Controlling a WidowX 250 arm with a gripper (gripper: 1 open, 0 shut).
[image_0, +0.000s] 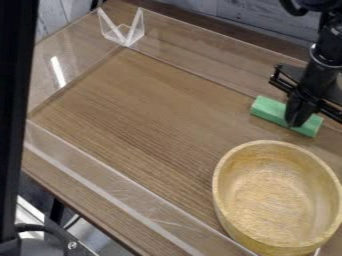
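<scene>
A green rectangular block (271, 110) lies on the wooden surface at the right, above a large round yellow bowl (277, 200). My black gripper (297, 117) is over the block's right part, its fingertips at the block. Its fingers look close together; whether anything is between them is hard to tell.
The yellow bowl takes up the lower right, close below the block. A clear plastic piece (123, 30) stands at the upper left. The middle and left of the wooden surface (134, 120) are bare, with transparent strips along the left edge.
</scene>
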